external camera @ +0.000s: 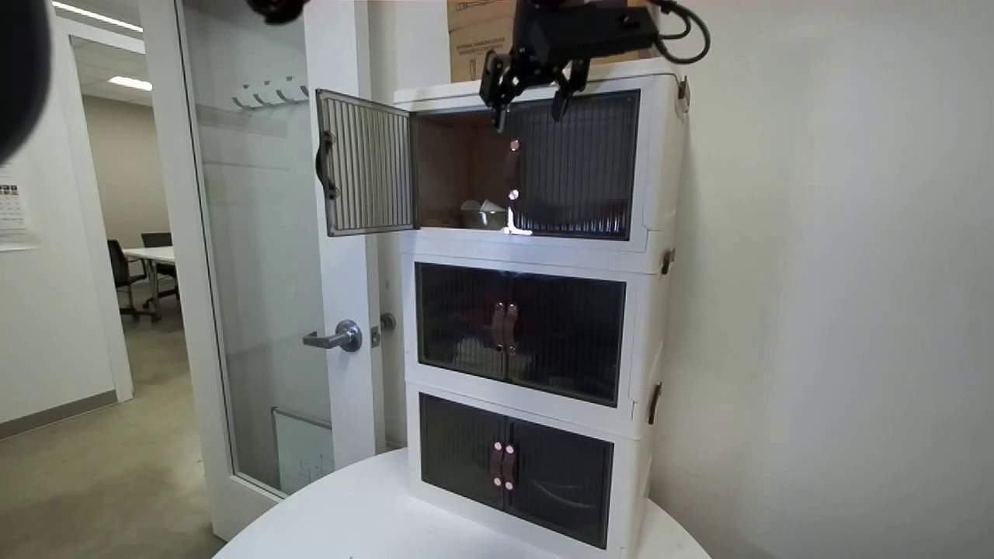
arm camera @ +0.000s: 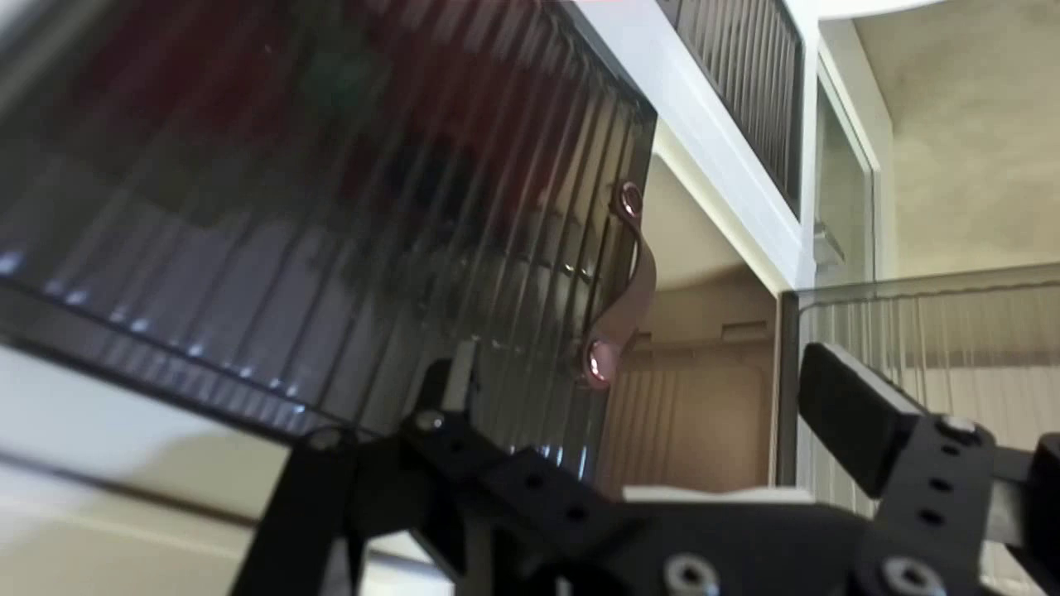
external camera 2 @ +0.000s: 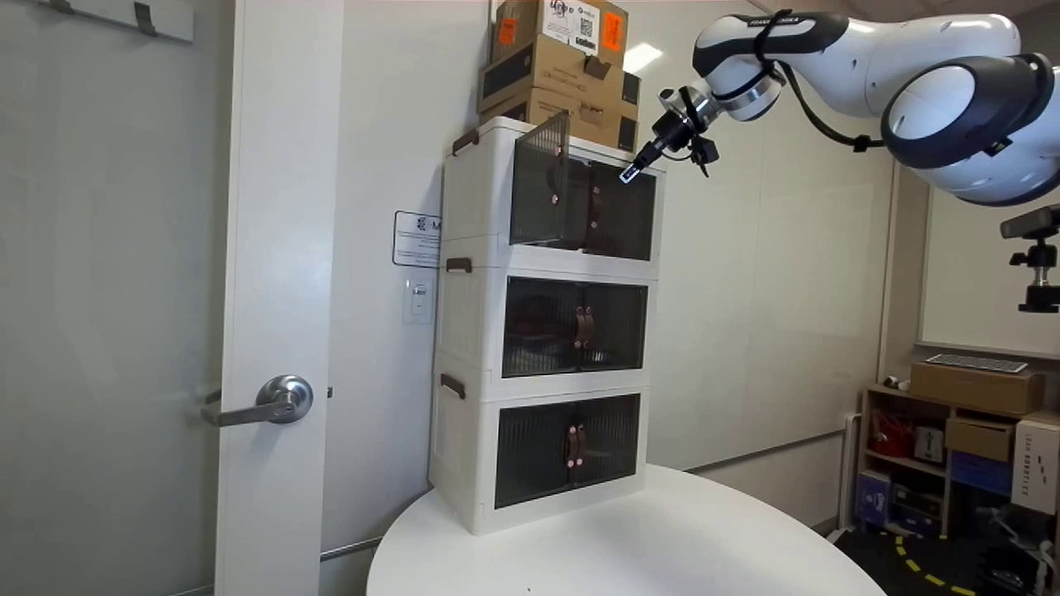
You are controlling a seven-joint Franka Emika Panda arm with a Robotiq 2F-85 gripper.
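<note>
A white three-tier cabinet (external camera: 643,326) stands on a round table, its top-left door (external camera: 368,166) swung open. The top-right door (external camera: 582,168) is closed, with a brown strap handle (arm camera: 633,298) at its free edge. In front of the upper cabinet hangs my gripper (external camera: 529,113), its fingers spread with nothing between them. From the wrist view, the handle lies beyond the gap between the dark fingers, apart from them. Inside the open compartment, a pale green bowl (external camera: 484,218) with white items is partly hidden by the closed door.
Cardboard boxes (external camera 2: 571,74) are stacked on the cabinet. Both lower tiers have closed doors (external camera 2: 571,328). A glass room door (external camera: 261,233) stands to the left. The round white table (external camera 2: 596,556) is clear in front of the cabinet.
</note>
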